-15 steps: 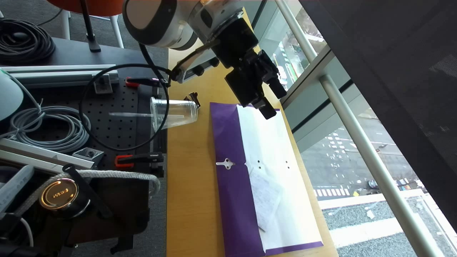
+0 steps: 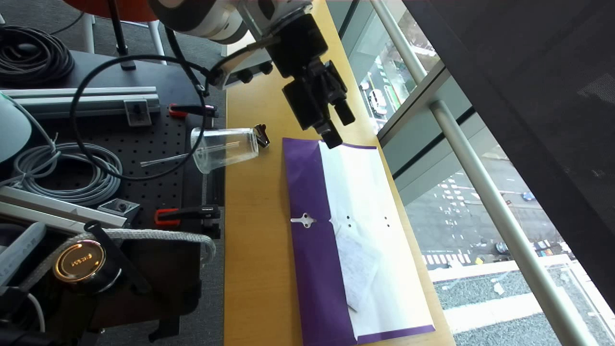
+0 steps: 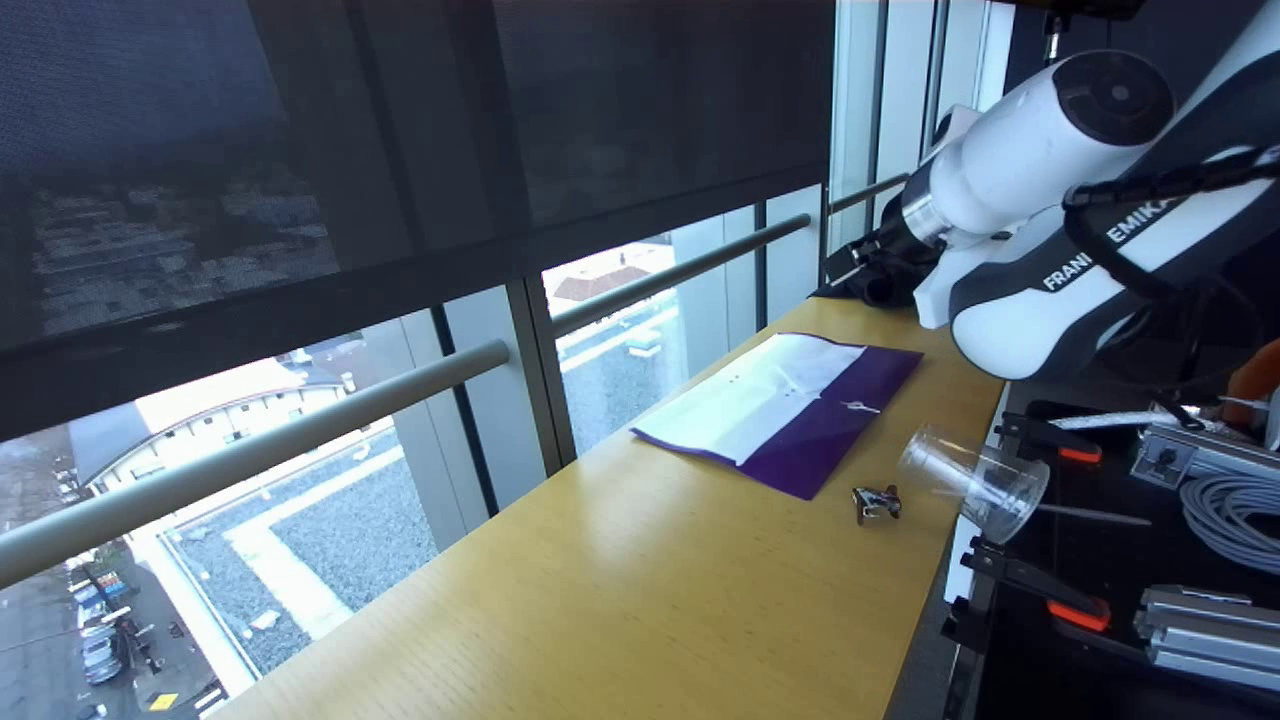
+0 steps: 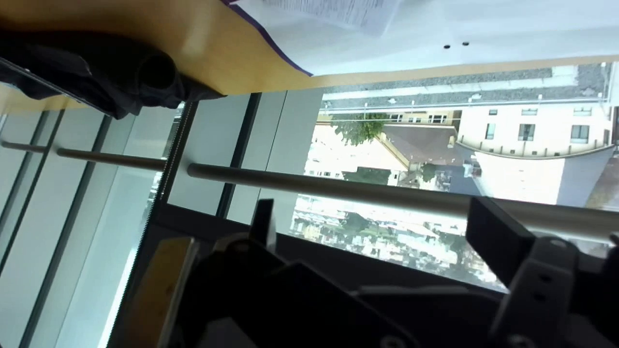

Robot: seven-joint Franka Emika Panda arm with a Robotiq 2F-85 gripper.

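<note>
My gripper [image 2: 338,128] is open above the far end of the purple folder, nothing between its fingers. In the wrist view the gripper has its fingers wide apart in front of the window rail. The folder [image 2: 311,184] lies spread on the wooden ledge, its white inner side toward the window, with a thin sheet of paper [image 2: 357,259] on it. A clear plastic cup [image 2: 230,147] lies on its side across the ledge's edge, a thin stick inside it poking out. Beside the cup's base sits a small dark staple remover [image 3: 876,503].
A metal rail [image 2: 484,190] and window run along one side of the ledge. On the other is a dark bench with clamps [image 2: 178,215], coiled cable [image 2: 75,173] and metal profiles. Dark cloth [image 4: 104,69] lies at one end. Bare ledge [image 3: 624,600] lies beyond the staple remover.
My arm and gripper have shifted left and slightly up in exterior view 1, and the arm's cable loop moved with them. The cup has slid left and tilted, its stick now slanting.
</note>
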